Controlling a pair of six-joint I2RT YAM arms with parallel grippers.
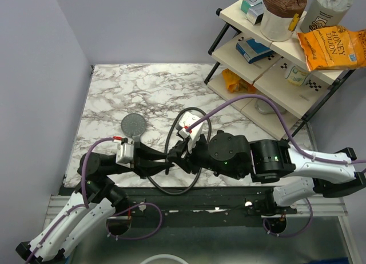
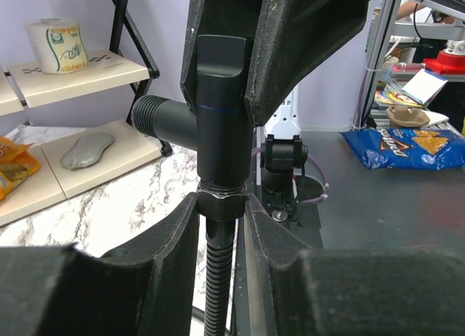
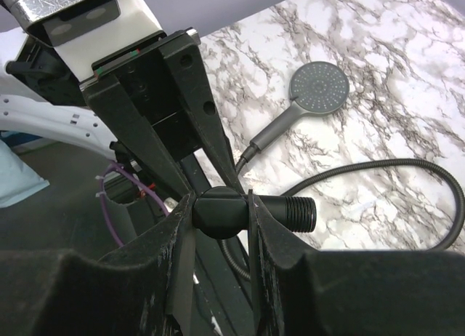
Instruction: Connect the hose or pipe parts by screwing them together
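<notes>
My right gripper is shut on the black hose connector, whose threaded side end points right in the right wrist view. In the left wrist view the connector stands upright with the ribbed hose below it. My left gripper has its fingertips at the ring under the connector, part open and closing round it; whether they grip firmly is unclear. The grey shower head lies on the marble counter, and the hose loops across the surface.
A shelf unit with bags, boxes and cups stands at the back right. The marble counter is clear at the back left; its dark front edge lies beneath both grippers.
</notes>
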